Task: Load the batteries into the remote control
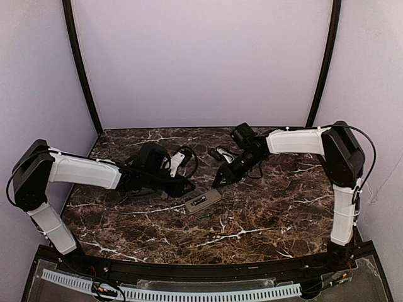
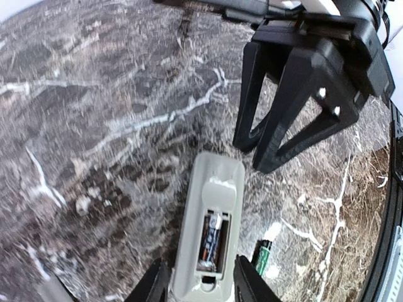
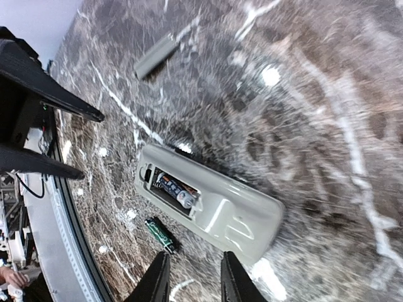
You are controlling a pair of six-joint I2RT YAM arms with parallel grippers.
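The grey remote control (image 1: 203, 197) lies on the marble table with its compartment open; a battery (image 2: 211, 239) sits inside, with some open space beside it (image 3: 175, 187). A green battery lies loose next to the remote, also in the right wrist view (image 3: 160, 234). My left gripper hangs above the compartment end of the remote, fingertips apart with nothing seen between them. My right gripper is over the other end, raised above the table, its fingertips also apart and empty.
A grey cover piece (image 3: 155, 56) lies to the remote's left. The front and right of the table (image 1: 271, 220) are clear; both arms occupy the middle.
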